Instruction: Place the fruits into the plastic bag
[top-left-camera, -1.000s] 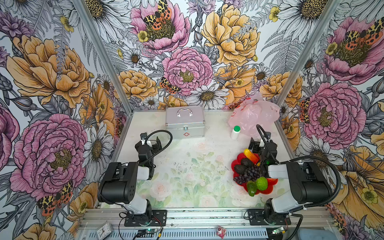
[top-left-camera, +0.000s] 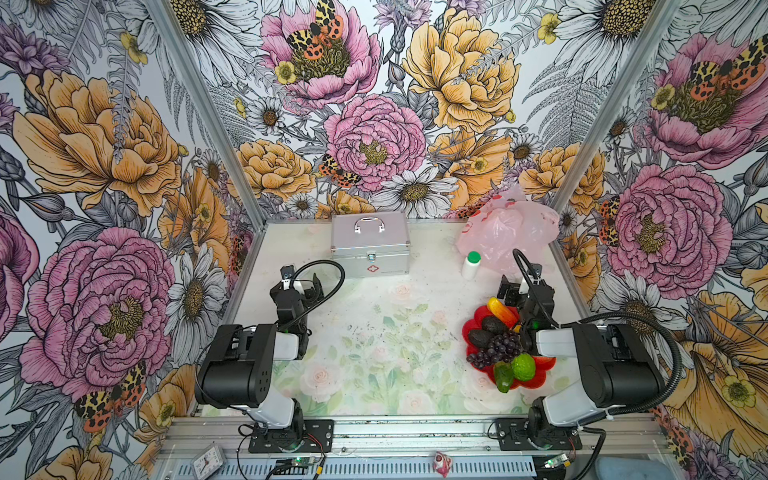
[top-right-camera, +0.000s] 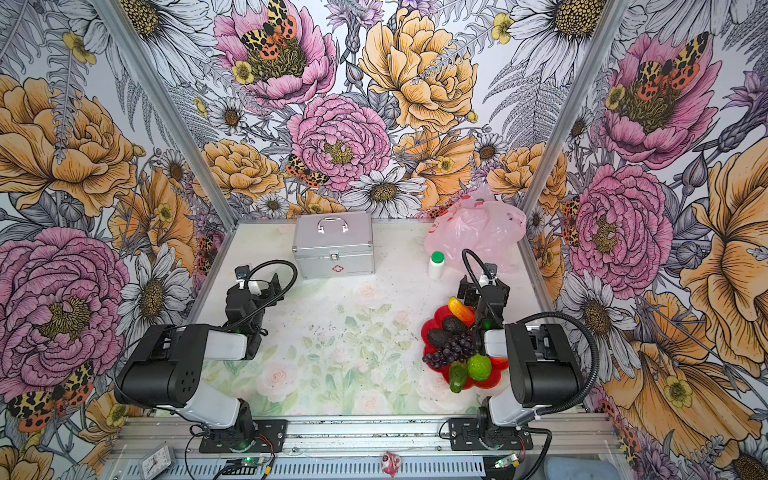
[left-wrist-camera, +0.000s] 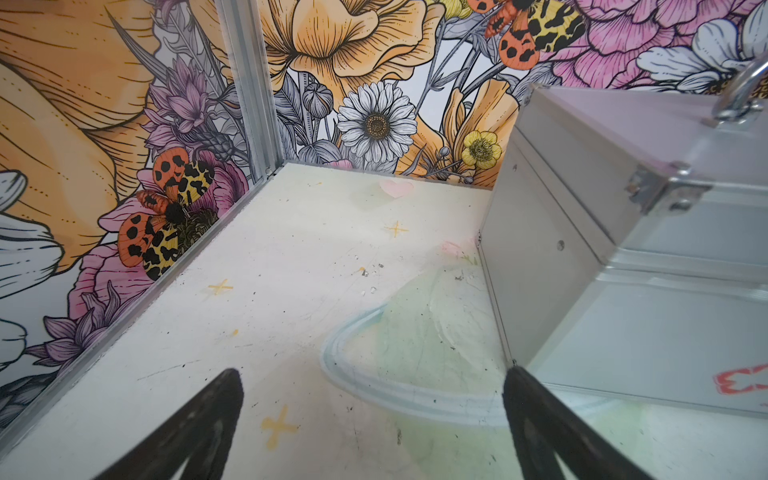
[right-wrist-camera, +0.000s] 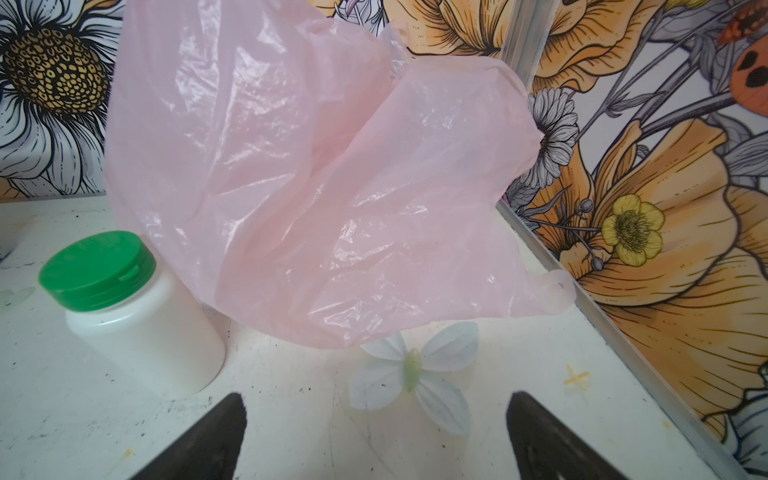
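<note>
A pink translucent plastic bag (right-wrist-camera: 344, 200) stands crumpled at the back right of the table; its opening cannot be made out. Several fruits fill a red dish (top-left-camera: 545, 365) at the right front: dark grapes (top-left-camera: 497, 349), a round green fruit (top-left-camera: 523, 367), a longer green one (top-left-camera: 503, 376), dark oval fruits (top-left-camera: 481, 337) and a yellow-orange one (top-left-camera: 501, 311). The right arm hides part of the dish. Beyond it my right gripper is open and empty, facing the bag. On the left side, my left gripper is open too, with nothing between its fingers.
A white bottle with a green lid (right-wrist-camera: 148, 320) stands just left of the bag, near the right gripper. The silver case (top-left-camera: 370, 244) sits at the back, right of the left gripper. The middle of the table (top-left-camera: 384, 336) is clear.
</note>
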